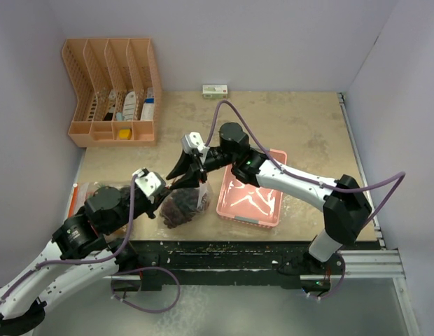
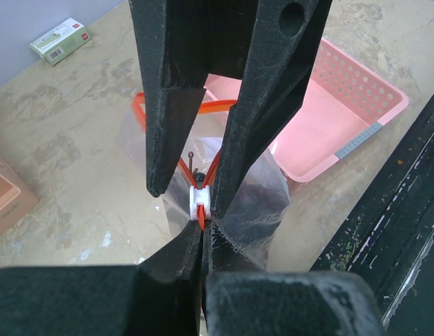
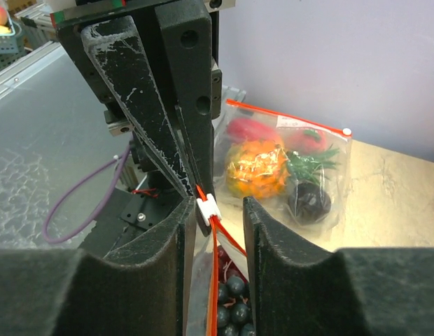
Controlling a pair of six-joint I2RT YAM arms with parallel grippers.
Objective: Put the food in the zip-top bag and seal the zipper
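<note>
A zip bag [image 1: 180, 208] of dark round food lies at the front centre; in the right wrist view dark berries show in it. My left gripper is shut at the orange zipper's end, by the white slider [image 2: 199, 203]; the zipper strip appears pinched between its tips. My right gripper is part open, its fingers either side of the slider and zipper from above. A second bag [image 3: 280, 175] with colourful food and an orange top edge lies beyond, in the right wrist view.
A pink basket [image 1: 252, 219] sits right of the bag. A peach organiser [image 1: 80, 133] stands at back left, a small box [image 1: 214, 91] at the back. The right half of the table is mostly clear.
</note>
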